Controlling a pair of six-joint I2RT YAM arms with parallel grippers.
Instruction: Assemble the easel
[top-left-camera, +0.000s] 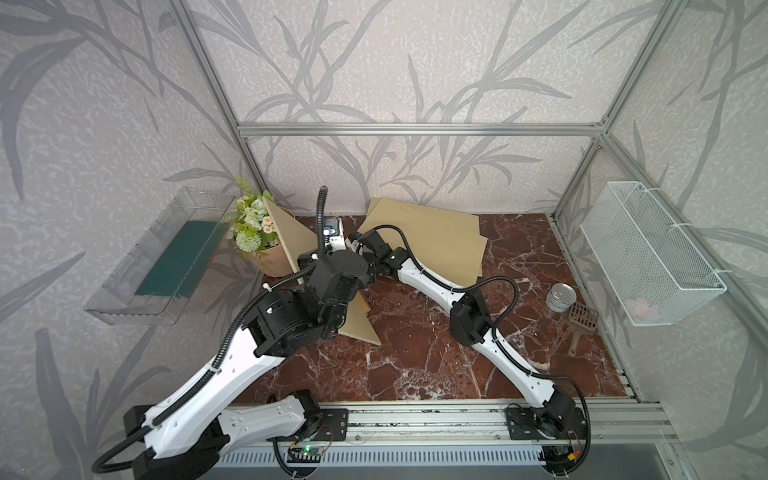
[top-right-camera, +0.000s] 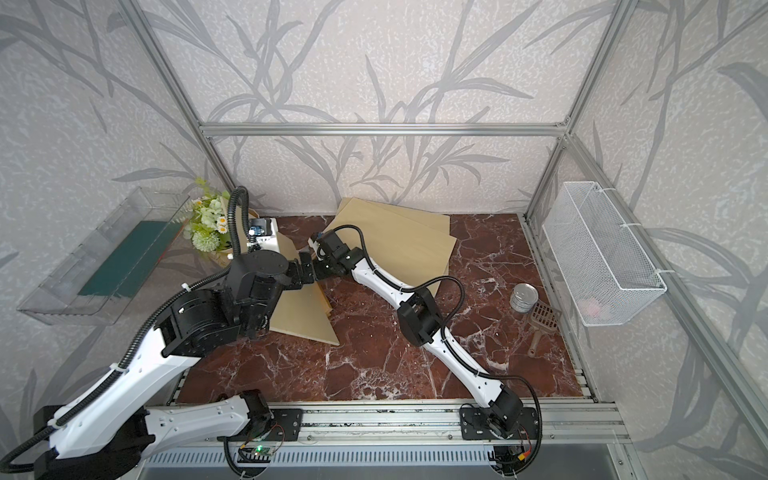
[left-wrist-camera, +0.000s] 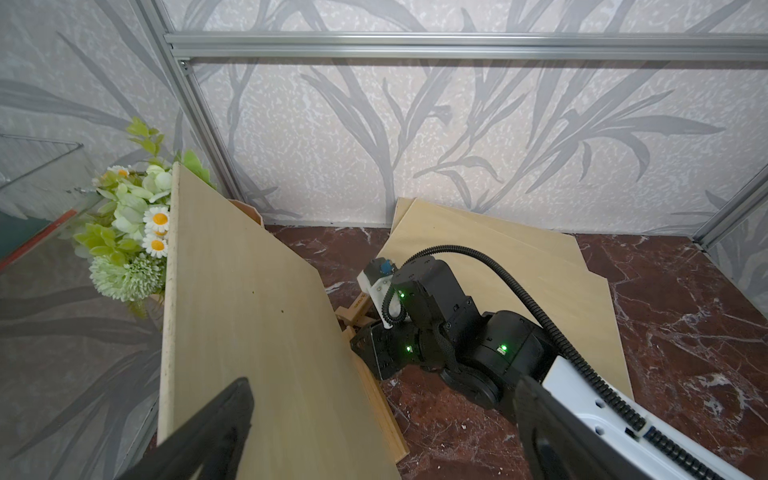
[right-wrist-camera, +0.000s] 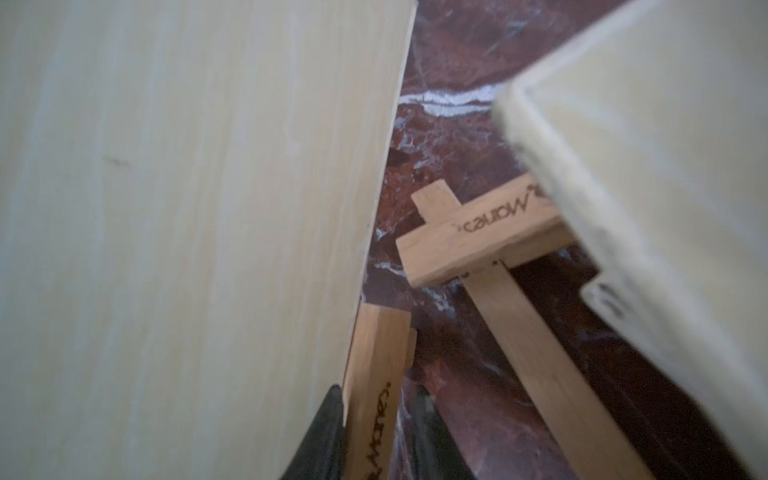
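Note:
A large light wooden panel (left-wrist-camera: 240, 320) stands leaning on the left, with a second board (top-left-camera: 364, 328) low beside it. My left gripper is open over the leaning panel, nothing visible between its fingers. My right gripper is down among the parts, its fingertips part open either side of a short wooden bar (right-wrist-camera: 377, 344) beside a pale board (right-wrist-camera: 184, 160); whether they touch it I cannot tell. A stamped wooden cross-piece (right-wrist-camera: 480, 232) lies on the marble next to it. In the top views the arms hide much of these parts.
Light wooden boards (top-left-camera: 424, 232) lie at the back middle. A flower pot (top-left-camera: 272, 260) stands at the back left. A tin (top-left-camera: 560, 296) and a slotted spatula (top-left-camera: 582, 320) lie at the right. The front middle of the marble table is clear.

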